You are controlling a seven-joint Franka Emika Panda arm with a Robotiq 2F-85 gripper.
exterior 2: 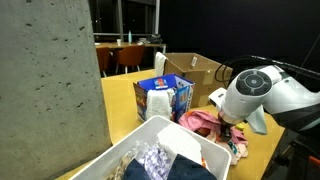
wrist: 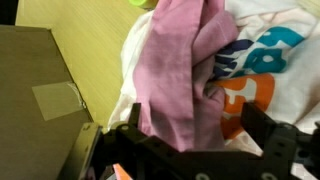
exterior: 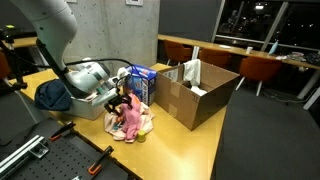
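Pink cloth (wrist: 175,75) lies bunched in a long fold under my gripper, whose fingers stand wide apart, one on either side of it. Whether they touch the cloth, I cannot tell. A white cloth with blue and orange prints (wrist: 268,62) spreads beside and under the pink one. From the first exterior view, the pink cloth (exterior: 131,122) rests in a loose pile on the table, with my gripper (exterior: 117,104) low at its left side. In the second exterior view the arm partly hides the pile (exterior 2: 203,122).
A large open cardboard box (exterior: 187,104) stands right of the pile, a white cloth (exterior: 191,72) at its rim. A blue box (exterior: 139,82) is behind. The white bin (exterior 2: 118,150) holds clothes. A green object (exterior: 141,136) sits near the pile. Table is clear front right.
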